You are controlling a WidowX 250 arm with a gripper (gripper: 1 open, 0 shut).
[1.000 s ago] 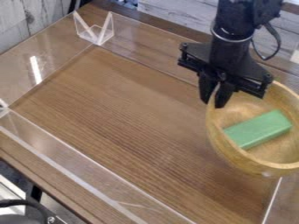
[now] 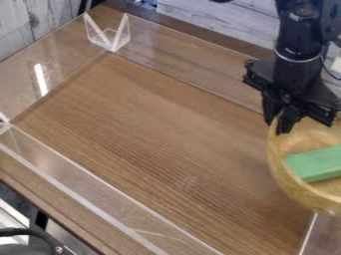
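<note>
The black gripper (image 2: 284, 122) at the right of the view is shut on the rim of a round yellow bowl (image 2: 296, 190), which hangs tilted below it and runs past the right edge. A green block (image 2: 317, 163) lies inside the bowl. The fingertips are partly hidden at the rim.
The brown wooden tabletop (image 2: 134, 129) is clear across the left and middle. A clear plastic holder (image 2: 110, 33) stands at the back left. A pale wall runs along the back, and the table's left and front edges show.
The gripper has moved to the right with the bowl and the block in it, carrying them partly out of view at the right edge.
</note>
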